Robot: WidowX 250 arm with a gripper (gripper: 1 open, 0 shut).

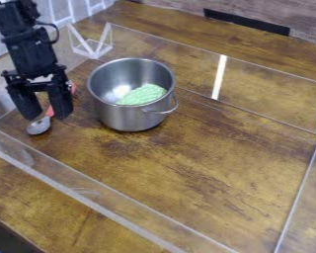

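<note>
My black gripper (39,97) hangs low at the left, over a ladle-like utensil with a red handle (72,92) and a metal head (39,125). Its body hides much of the utensil, and I cannot tell whether anything is between its fingers. To the right of it stands a steel pot (130,114) with a side handle, holding pale green contents (143,94).
The wooden table (227,168) is clear to the right and in front of the pot. Clear acrylic panels or edges run along the left, front and right. A small white bracket (92,40) sits at the back left.
</note>
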